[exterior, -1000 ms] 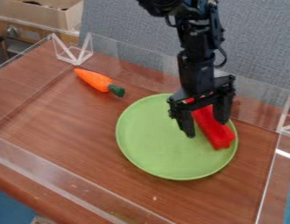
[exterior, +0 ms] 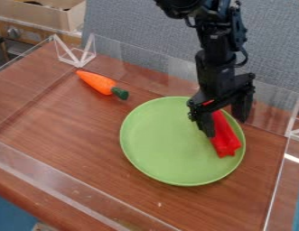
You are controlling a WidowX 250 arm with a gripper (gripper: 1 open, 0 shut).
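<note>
My black gripper [exterior: 219,110] hangs open over the right side of a green plate [exterior: 163,144], its fingers down at either side of a red object [exterior: 225,144]. That red object lies lengthwise on the plate's right part, its upper end partly hidden by my gripper. An orange carrot [exterior: 98,82] with a green top lies on the wooden table, left of the plate and farther back.
The wooden table [exterior: 55,135] is bare at the left and front. A clear low barrier with a white bracket [exterior: 74,56] runs along the back. A cardboard box [exterior: 37,13] stands beyond, at top left.
My gripper has shifted right and turned slightly, from over the plate's middle-right to around the red object's upper end. The plate and carrot look unmoved.
</note>
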